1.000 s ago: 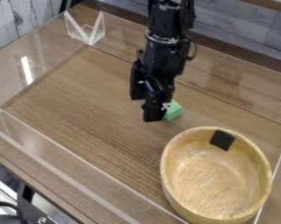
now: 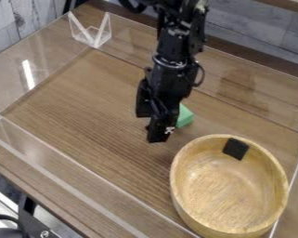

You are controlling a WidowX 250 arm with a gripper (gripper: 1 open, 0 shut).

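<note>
The black robot arm reaches down from the top centre to the wooden table [image 2: 77, 130]. Its gripper [image 2: 159, 128] is low over the table, left of a green object [image 2: 184, 117] that is partly hidden behind it. The view is too small and dark to tell how far the fingers are apart or whether anything is between them.
A large beige round bin [image 2: 226, 204] fills the lower right, with a black block [image 2: 236, 151] at its upper rim. A clear plastic item [image 2: 92, 28] is at the back left. The left and middle of the table are clear.
The gripper has moved a little to the left and toward the camera, lower in the view. The green object and the bin look unmoved.
</note>
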